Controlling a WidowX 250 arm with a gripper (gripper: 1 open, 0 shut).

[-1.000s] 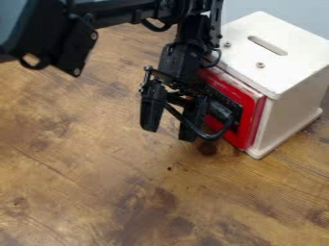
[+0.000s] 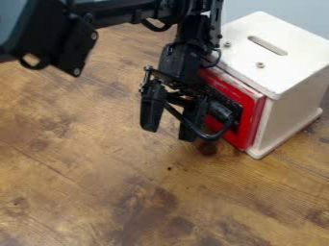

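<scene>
My black gripper [image 2: 174, 110] hangs low at the front of a white box [image 2: 276, 62], against its red front panel [image 2: 251, 120]. Dark parts of the gripper and cables cover much of the panel's middle, where a dark fitting shows at the right. The fingers are apart.
The box stands at the upper right, with a slot and screws on its top. The wooden floor [image 2: 90, 173] is clear to the left and in front. The arm reaches in from the top left.
</scene>
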